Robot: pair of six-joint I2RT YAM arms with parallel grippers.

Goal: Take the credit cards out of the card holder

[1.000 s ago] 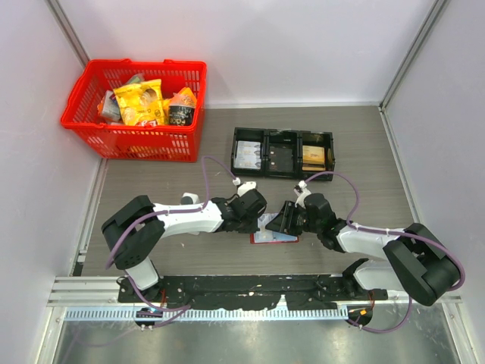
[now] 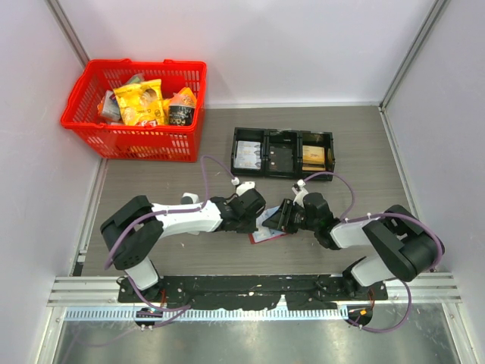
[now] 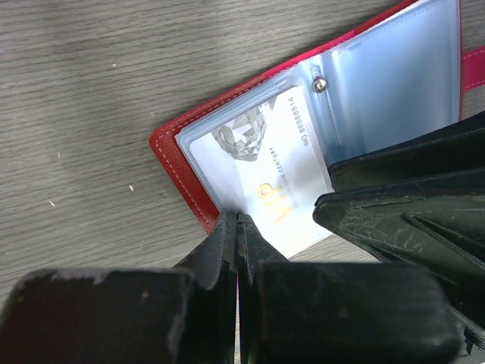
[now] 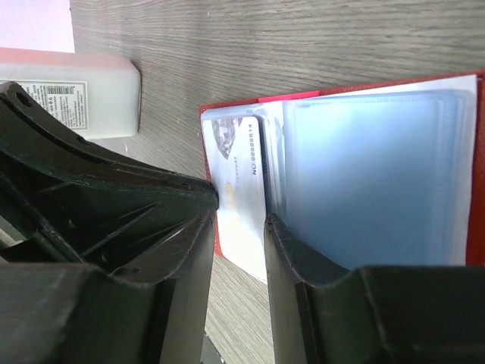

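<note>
The red card holder (image 3: 182, 167) lies open on the table between both grippers, its clear sleeves (image 4: 371, 174) showing. A white card (image 3: 273, 174) with a diamond picture and a number sits in the end sleeve. My left gripper is shut, its tips at the card's edge, with nothing visible held. My right gripper is part open over the holder, one fingertip at the edge of the card and sleeve; whether anything is gripped is unclear.
A red basket (image 2: 132, 140) of snack bags stands at back left, a black compartment box (image 2: 280, 133) at back centre-right. A white bottle (image 4: 106, 95) lies left of the holder. Bare table (image 2: 227, 258) shows in front.
The right arm's rear part has shifted back and left, and the card holder appears slightly tilted compared with before. The left arm has hardly moved.
</note>
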